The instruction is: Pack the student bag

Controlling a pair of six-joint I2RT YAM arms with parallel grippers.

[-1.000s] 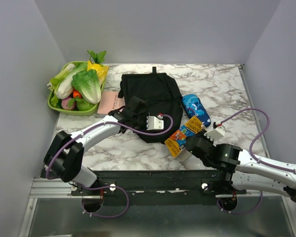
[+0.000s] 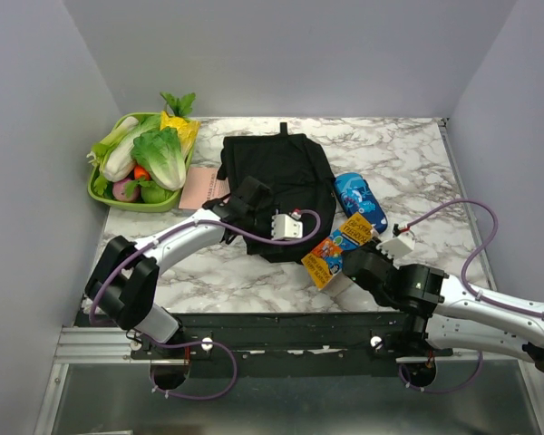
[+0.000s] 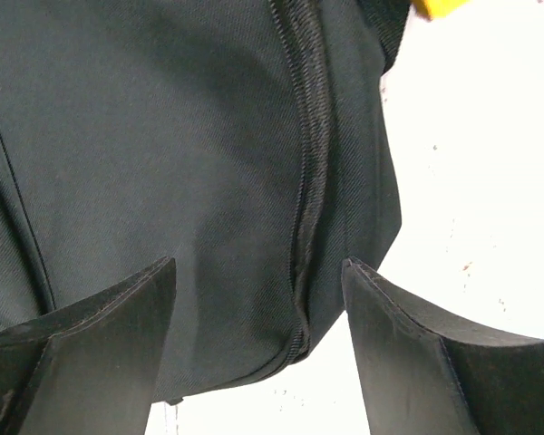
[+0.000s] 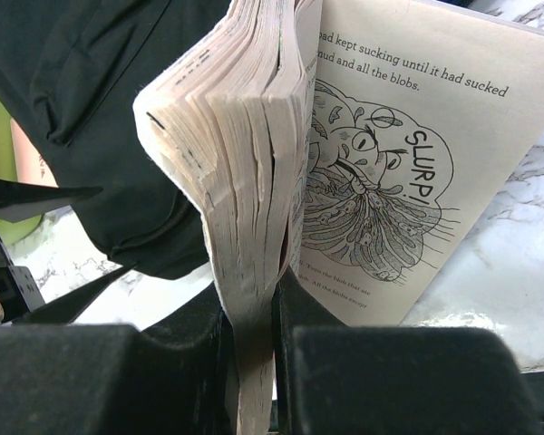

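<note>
A black bag (image 2: pixel 281 168) lies flat in the middle of the table; its zipped edge (image 3: pixel 313 181) runs through the left wrist view. Over the bag's near part, my left gripper is open, with no object between its fingers. My right gripper is shut on a book, whose thick page block (image 4: pixel 240 172) rises between the fingers. The book's colourful cover (image 2: pixel 337 250) shows in the top view, right of the bag's near corner, and one illustrated page (image 4: pixel 408 154) hangs spread open. A blue pencil case (image 2: pixel 360 199) rests right of the bag.
A green basket (image 2: pixel 140 207) full of vegetables stands at the back left. Beside it lies a pink notebook (image 2: pixel 202 187), partly against the bag. Bare marble table (image 2: pixel 399 163) extends at the back right and front left.
My left gripper has shifted slightly right over the bag's near left part. The right arm and the book stay in place.
</note>
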